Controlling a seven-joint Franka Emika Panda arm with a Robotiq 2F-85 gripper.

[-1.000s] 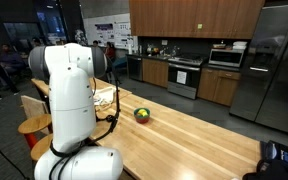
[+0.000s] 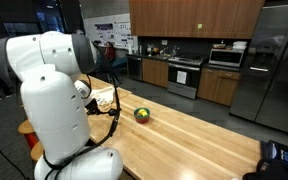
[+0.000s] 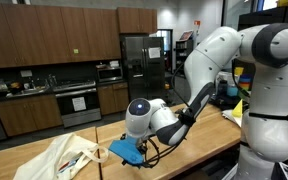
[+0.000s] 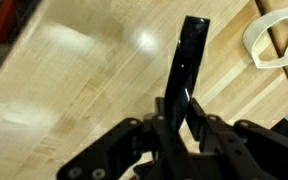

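In the wrist view my gripper is shut on a long, flat black object (image 4: 188,58). The object reaches out beyond the fingers over pale wooden tabletop. What it is exactly cannot be told. From the second exterior view, the white arm (image 3: 169,118) bends down toward the table. A blue patch (image 3: 125,151) shows at its lower end, and the held object cannot be made out there. The first exterior view has the arm (image 2: 59,95) in the left foreground, its fingers too small or hidden to read.
A bowl (image 2: 142,116) with something yellow in it stands on the wooden table (image 2: 184,140). White cloth-like material (image 3: 64,155) lies at the table's left. A pale strap (image 4: 259,40) shows near the held object. The table's middle is largely clear.
The arm has shifted in the first exterior view; its upper bend now stands a little higher and further left. The bowl has stayed put.
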